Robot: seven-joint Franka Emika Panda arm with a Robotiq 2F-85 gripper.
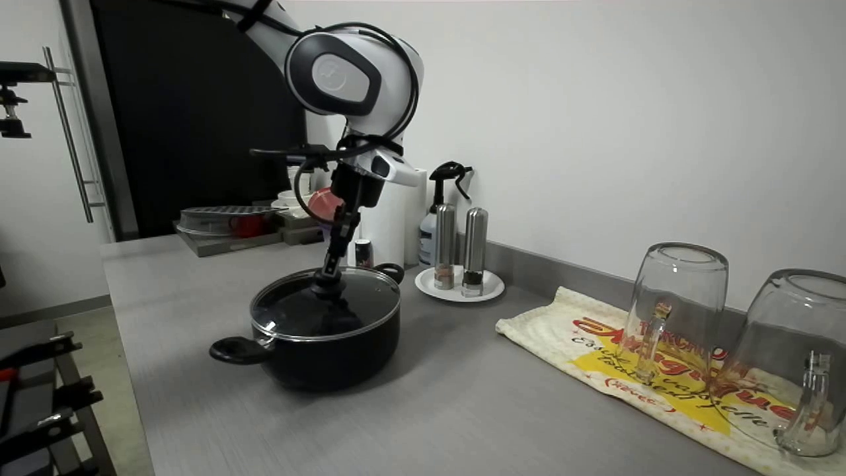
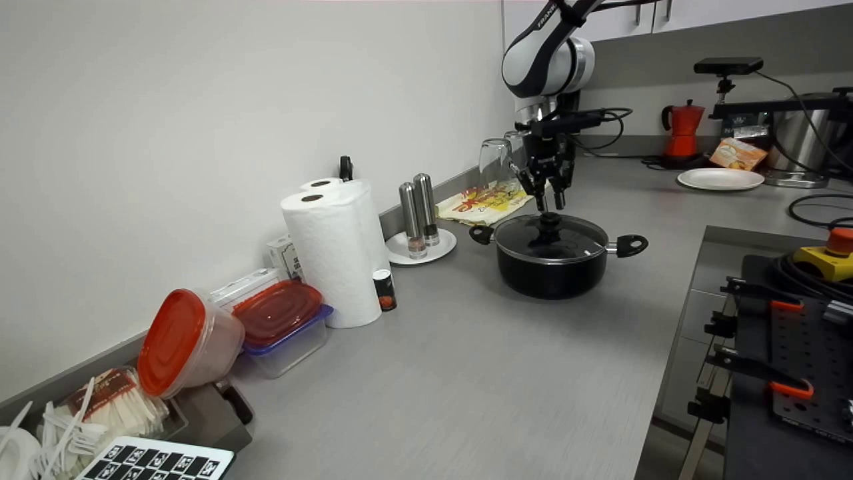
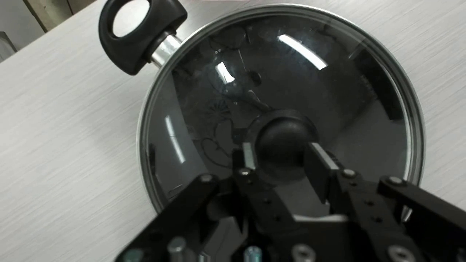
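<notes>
A black pot [image 1: 329,357] stands on the counter, covered by a glass lid [image 3: 349,109] with a metal rim. The lid sits level on the pot. Its round black knob [image 3: 286,135] is in the middle of the wrist view, with one of my fingers on either side. My gripper is shut on this knob, coming down from above. In exterior view 2 the fingertips [image 2: 560,201] are right at the knob's top, so how deep the grip goes is hard to tell. One pot handle [image 3: 144,32] shows at the upper left of the wrist view.
Two grinders [image 1: 473,252] stand on a white plate [image 1: 432,281] behind the pot. Upturned glass mugs [image 1: 674,317] rest on a printed cloth [image 1: 555,333]. Paper towel rolls [image 2: 336,248] and plastic boxes [image 2: 288,344] line the wall. The counter front is clear.
</notes>
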